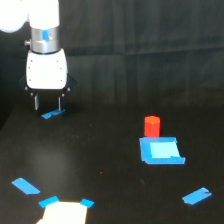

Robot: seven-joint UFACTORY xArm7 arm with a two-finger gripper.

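Observation:
At the upper left, the white arm reaches down with its gripper (pixel 48 103). Its two thin dark fingers are spread apart, and no object shows between them. Well to the right, a small red block (pixel 152 126) stands on the dark table, apart from the gripper. Right in front of the block is a pale square (pixel 164 150) bordered with blue tape. Whether the block touches the tape is hard to tell.
Blue tape strips lie below the gripper (pixel 53 113), at the left (pixel 25 186) and at the lower right (pixel 197 196). A pale object (pixel 64 213) is cut off by the bottom edge. The middle of the dark table is clear.

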